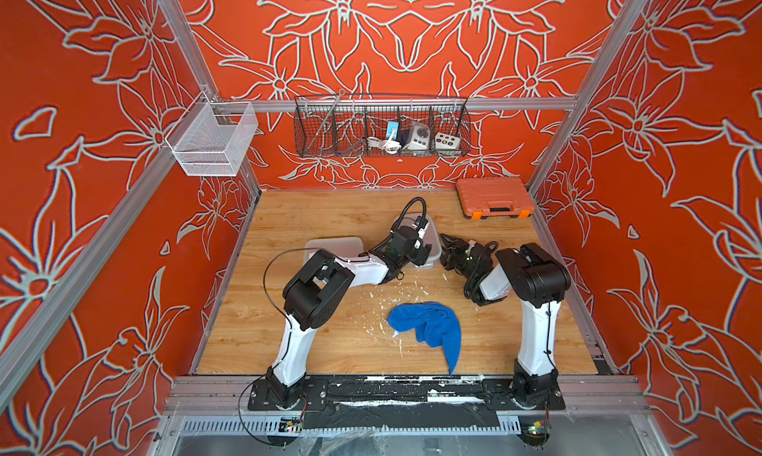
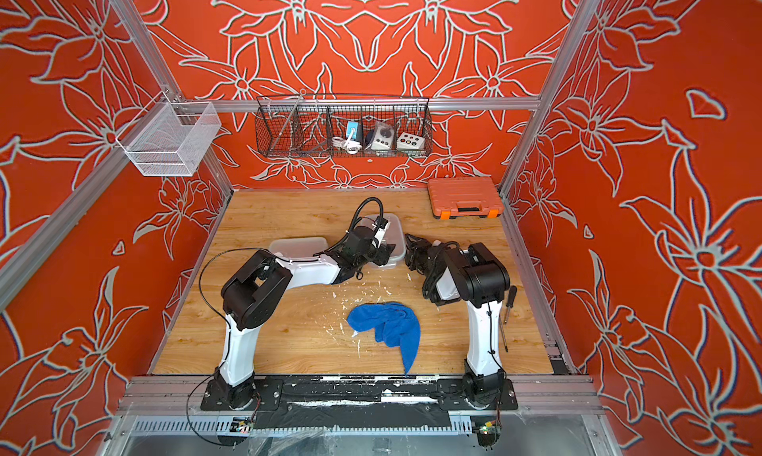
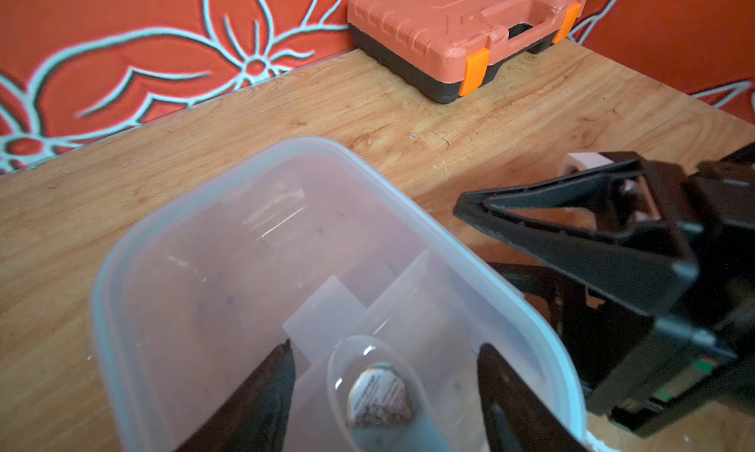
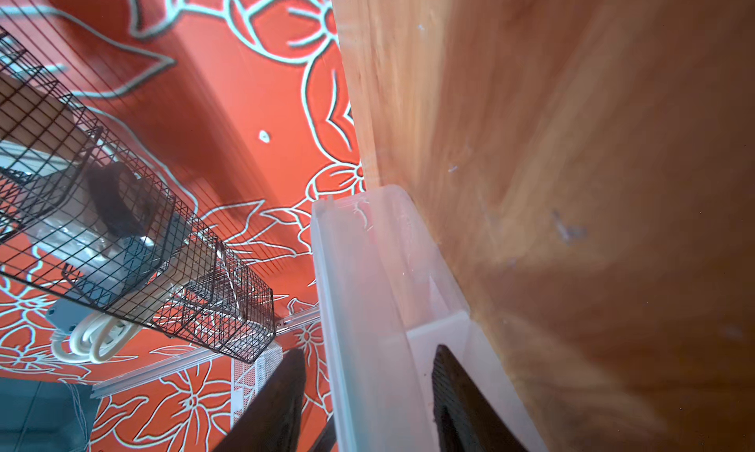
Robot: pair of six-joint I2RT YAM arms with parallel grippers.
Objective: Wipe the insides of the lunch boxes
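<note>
The translucent lunch box (image 3: 212, 247) stands upright on the table. A small pale, brown-edged piece (image 3: 379, 397) shows inside its clear oval section. My left gripper is open above the box, fingers apart with no object gripped. At the right wall, outside the box, my right gripper (image 1: 444, 249) has its fingers partly apart; in the right wrist view, the box (image 4: 377, 310) shows beyond and between them. Whether they touch it I cannot tell. The second box (image 1: 333, 245) is left, partly covered by the left arm. A blue cloth (image 1: 432, 325) lies crumpled in front, held by neither gripper.
White crumbs (image 1: 377, 325) are scattered left of the cloth. An orange tool case (image 1: 496, 197) stands at the back right. A black wire basket (image 1: 381, 130) hangs on the back wall. Near the right edge lies a screwdriver (image 2: 510, 297). The left front table is otherwise bare.
</note>
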